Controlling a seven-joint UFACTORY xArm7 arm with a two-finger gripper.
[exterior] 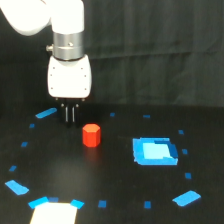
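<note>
A red block (91, 135), six-sided in outline, sits on the black table left of the middle. My gripper (70, 114) points straight down, to the left of the block and apart from it in the picture. Its two thin fingers stand close together with a narrow dark gap, and no object shows between them. Whether they are fully shut is too small to tell. On the right, a blue taped square (138, 148) surrounds a pale patch (156, 151).
Blue tape strips (187, 198) and small blue marks lie about the table. A pale object (53, 213) is cut off by the bottom edge. Bare black table (115, 170) lies between the block and the blue square.
</note>
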